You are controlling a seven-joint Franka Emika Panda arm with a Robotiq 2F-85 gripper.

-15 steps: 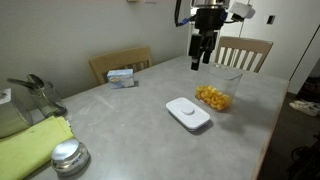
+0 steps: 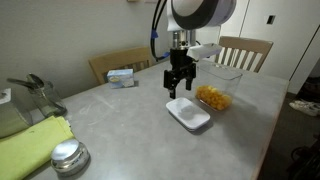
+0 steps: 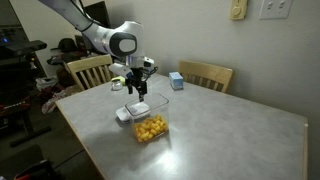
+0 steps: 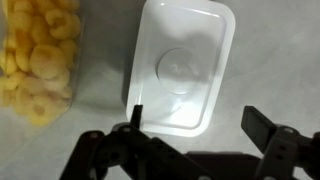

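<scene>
A white lid [image 2: 190, 115] with rounded corners and a round raised middle lies flat on the table. Seen from the wrist, the lid [image 4: 180, 70] fills the middle of the view. Right beside it stands a clear container [image 3: 150, 112] with orange-yellow snacks [image 4: 42, 50] in its lower part. My gripper [image 2: 181, 91] points down above the lid, its fingers wide open and nothing between them. In the wrist view its dark fingers [image 4: 258, 128] are spread near the lid's lower end.
A silver round object [image 2: 69, 157] and a yellow-green cloth [image 2: 32, 145] lie at the table's near left. A small blue box [image 2: 121, 78] stands at the back by a wooden chair [image 2: 115, 61]. The table between the lid and the silver object is bare.
My gripper has come down and leftward in exterior view 1, from above the container to over the lid. The lid and container stay put.
</scene>
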